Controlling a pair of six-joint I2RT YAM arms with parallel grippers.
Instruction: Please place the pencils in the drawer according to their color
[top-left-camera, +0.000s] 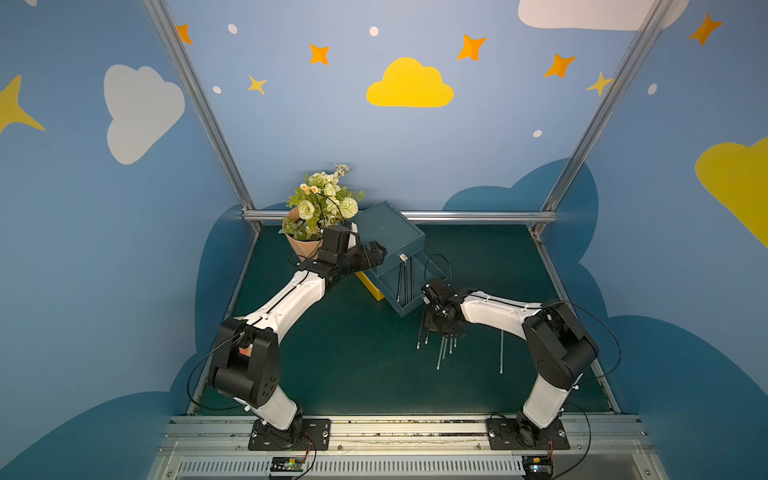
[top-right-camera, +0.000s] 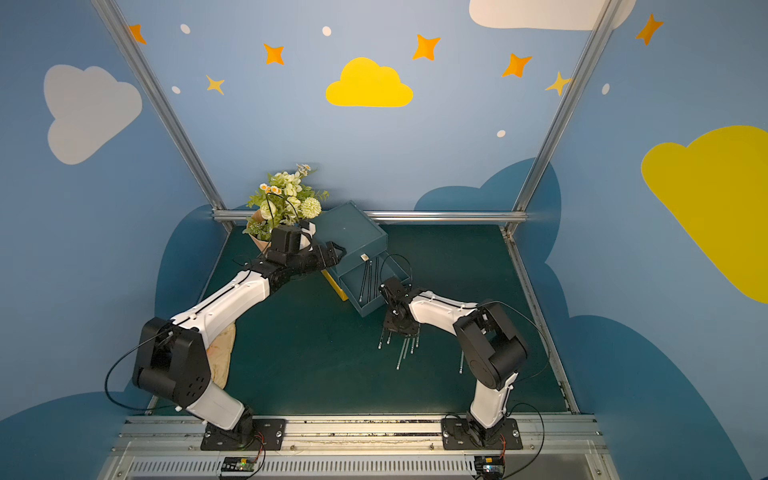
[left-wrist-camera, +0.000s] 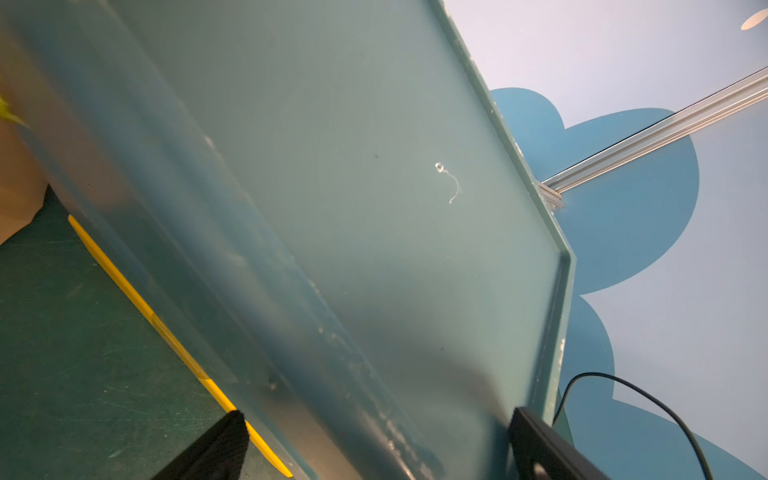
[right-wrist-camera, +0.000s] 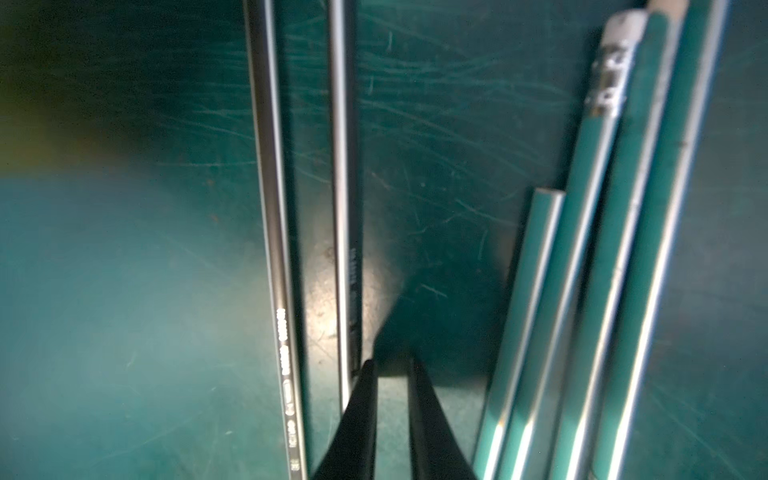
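Observation:
A teal drawer unit (top-left-camera: 388, 228) stands at the back centre, with an open drawer (top-left-camera: 428, 284) holding several dark pencils (top-left-camera: 404, 280). My left gripper (top-left-camera: 376, 256) is at the unit's top; in the left wrist view its fingers sit either side of the casing, finger state unclear. My right gripper is low over the table beside pencils, its fingertips a little apart. Left of them in the right wrist view lie two dark pencils (right-wrist-camera: 272, 208), the nearer reaching to the left fingertip; to the right lie several green pencils (right-wrist-camera: 584, 240). Whether anything is between the fingers is unclear.
A flower bouquet (top-left-camera: 320, 204) stands left of the unit. A lone pencil (top-left-camera: 501, 352) lies apart at the right. A pale cloth (top-right-camera: 220, 360) lies at the left edge. The front middle of the table is clear.

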